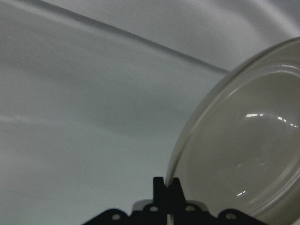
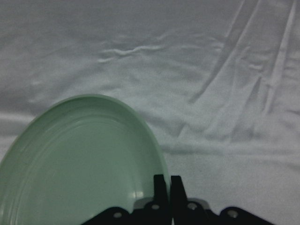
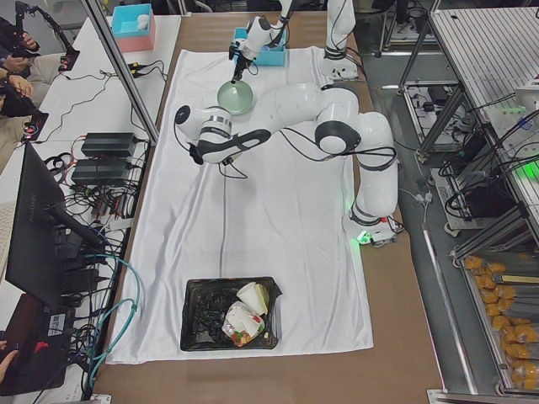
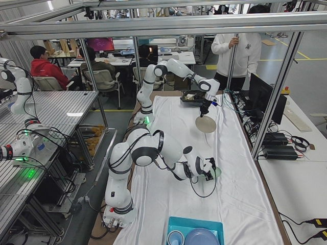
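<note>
My left gripper is shut on the rim of a beige plate (image 1: 239, 150); in the camera right view the plate (image 4: 205, 126) hangs below that gripper (image 4: 203, 111), and in the camera left view the arm hides it. My right gripper is shut on the rim of a pale green plate (image 2: 79, 154), seen near the top of the camera left view (image 3: 235, 100) and largely behind the arm in the camera right view.
A black bin (image 3: 190, 313) holding crumpled waste stands at one end of the white cloth. A blue bin (image 4: 194, 222) with dishes stands at the other. Monitors and cables line the adjoining desk. The cloth between the black bin and the arms is clear.
</note>
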